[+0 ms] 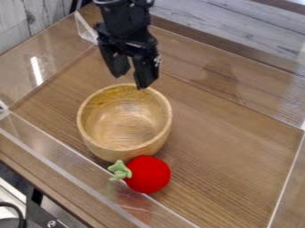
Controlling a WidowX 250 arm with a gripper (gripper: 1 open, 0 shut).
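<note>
My dark gripper (pixel 128 69) hangs open, with its fingers pointing down over the back of a tan wooden bowl (pixel 124 134); nothing shows between them. A red tomato (pixel 150 175) with a green stem rests on the table just in front of the bowl, toward the lower middle.
The wooden table (pixel 233 134) is bare and free to the right and at the back. A pale edge strip runs along the upper left, and a dark cable (pixel 10 216) lies at the lower left corner.
</note>
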